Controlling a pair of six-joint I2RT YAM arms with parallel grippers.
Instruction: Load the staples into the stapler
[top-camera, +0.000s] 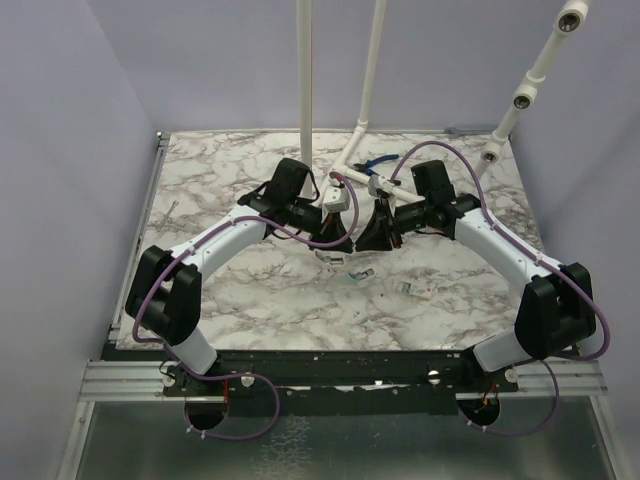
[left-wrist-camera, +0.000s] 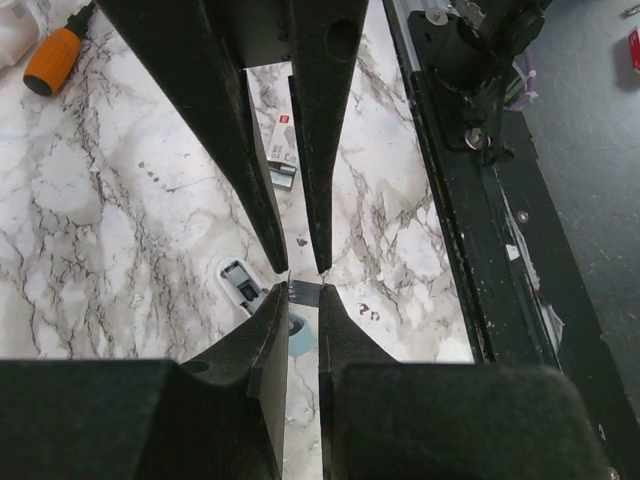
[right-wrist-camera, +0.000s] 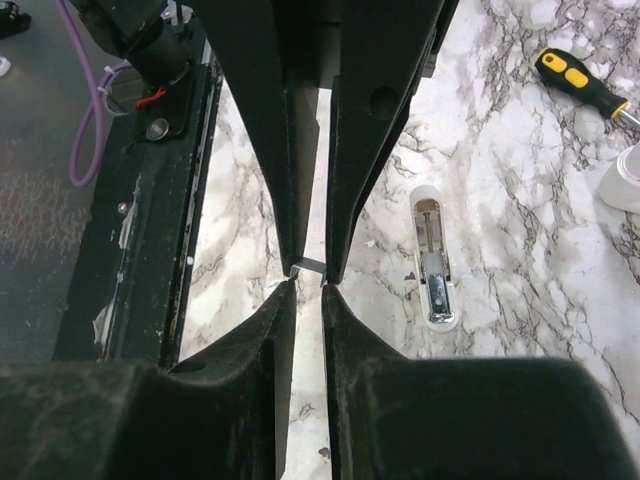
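Observation:
A short grey strip of staples (left-wrist-camera: 306, 293) is pinched between the fingertips of my left gripper, held above the table. My right gripper faces it tip to tip, its fingers parted and close to the strip, with a small gap showing between them. From these views I cannot tell whether the right fingertips touch the strip. Below lies the stapler, opened up, its metal channel (right-wrist-camera: 432, 258) showing in the right wrist view. In the left wrist view my fingers partly cover the stapler (left-wrist-camera: 240, 284).
A small white and grey box (left-wrist-camera: 283, 140) lies on the marble table. An orange screwdriver (left-wrist-camera: 52, 62) and a yellow and black one (right-wrist-camera: 580, 82) lie nearby, with a white pipe fitting (right-wrist-camera: 622, 180). Blue-handled pliers (top-camera: 375, 161) rest at the back.

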